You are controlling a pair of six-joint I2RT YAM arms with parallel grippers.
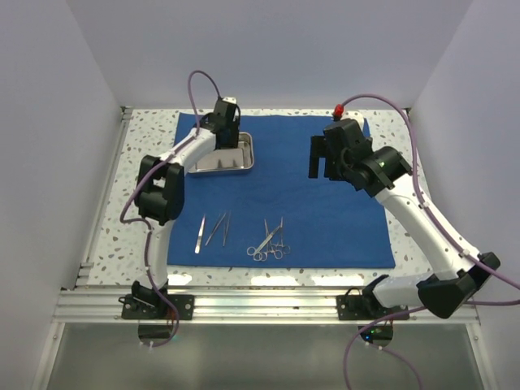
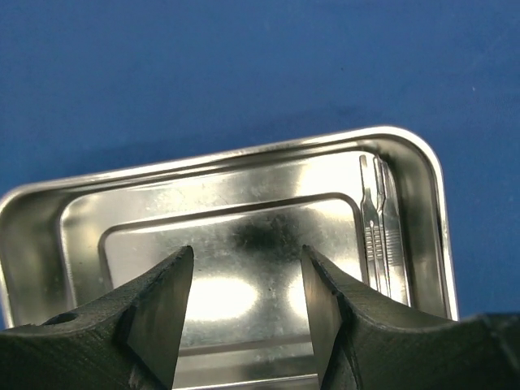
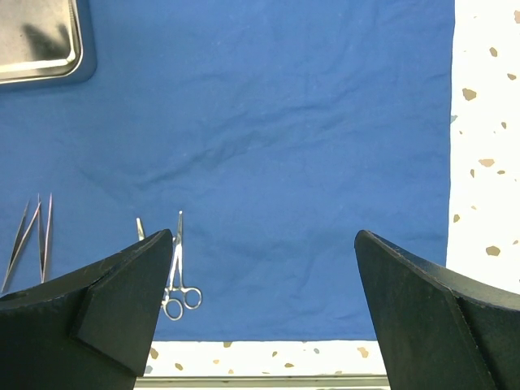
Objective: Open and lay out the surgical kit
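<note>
A shallow steel tray [image 1: 248, 165] stands at the back left on the blue cloth. Two slim metal instruments [image 2: 380, 231] lie side by side against one end inside it, seen in the left wrist view. Over the tray hovers my left gripper, open, its fingers apart with only the bare tray floor visible between them. On the cloth's front left lie a scalpel [image 1: 200, 234] and tweezers [image 1: 215, 229]. To their right, scissors-like ring-handled instruments [image 1: 270, 242] lie in an overlapping cluster. My right gripper [image 1: 322, 159] is open and empty above the cloth's right half.
The blue cloth [image 1: 341, 231] is bare in its middle and right side. A speckled white tabletop [image 1: 110, 227] surrounds it. Grey walls [image 1: 49, 146] close in the back and sides, and a metal rail [image 1: 268, 302] runs along the front edge.
</note>
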